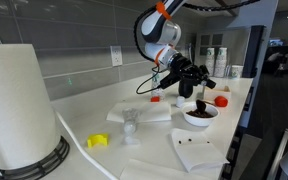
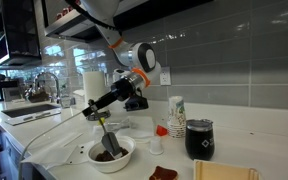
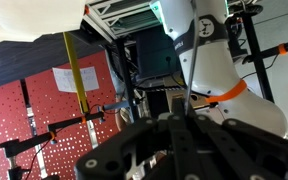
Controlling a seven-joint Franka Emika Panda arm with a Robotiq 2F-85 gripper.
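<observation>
A white bowl (image 1: 212, 119) stands on the counter with dark contents. In exterior view 2, a spatula-like tool with a dark grey head (image 2: 109, 141) and a thin grey handle reaches into the bowl (image 2: 125, 160). My gripper (image 1: 203, 86) is above the bowl, small and dark in both exterior views. It appears shut; whether the tool's handle is between its fingers is not clear. The wrist view faces back towards the white arm (image 3: 246, 105), with dark, blurred gripper parts along its bottom edge and a thin rod rising from them.
A folded white paper towel with a few dark crumbs on it lies in front of the bowl. A red object (image 1: 221, 101) is just beyond it. Stacked cups (image 2: 176, 112) and a black mug (image 2: 199, 139) stand to the side. A paper roll (image 1: 22, 105) and yellow item (image 1: 97, 140) are farther left.
</observation>
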